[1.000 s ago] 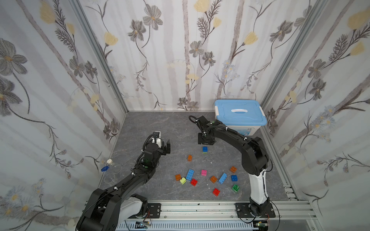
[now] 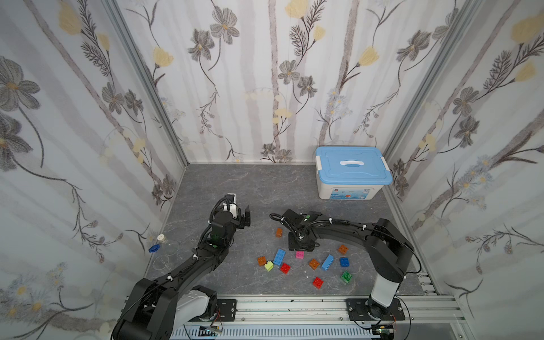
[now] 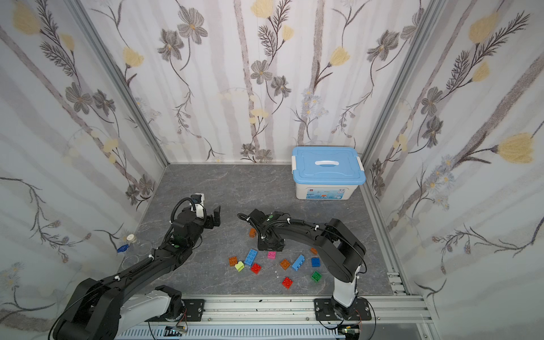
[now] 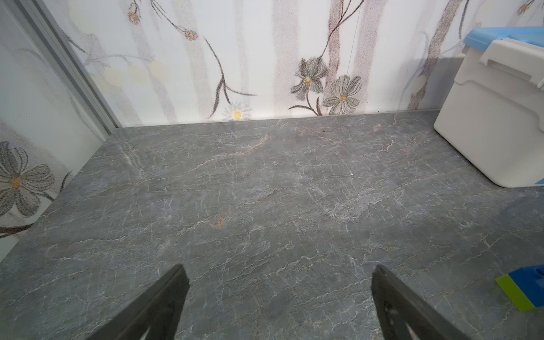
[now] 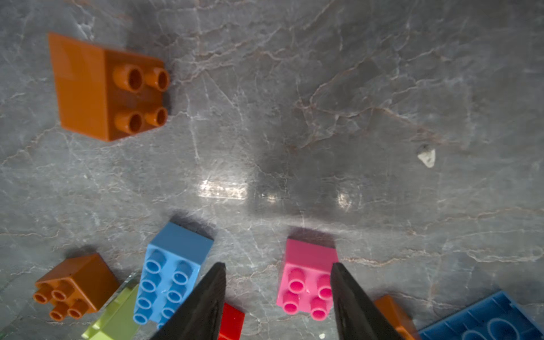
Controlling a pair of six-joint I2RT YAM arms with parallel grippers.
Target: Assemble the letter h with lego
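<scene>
My right gripper hangs open over the bricks, its fingertips either side of a pink brick (image 5: pixel 307 276). An orange brick (image 5: pixel 81 87), a light blue long brick (image 5: pixel 171 273), a second orange brick (image 5: pixel 76 286), a lime brick (image 5: pixel 113 317) and a red brick (image 5: pixel 229 323) lie around it. My left gripper stands open at the left of the work area, nothing between its fingers. A blue brick on a lime one (image 4: pixel 527 286) lies to its right.
The lidded storage box (image 2: pixel 353 170) stands at the back right. The back-left table (image 2: pixel 238 181) is clear. More red, blue, orange and green bricks (image 2: pixel 345 276) are scattered near the front right.
My right gripper has come forward from beside the box to over the front group of bricks, covering the blue brick's spot in the top left view. The left arm is still.
</scene>
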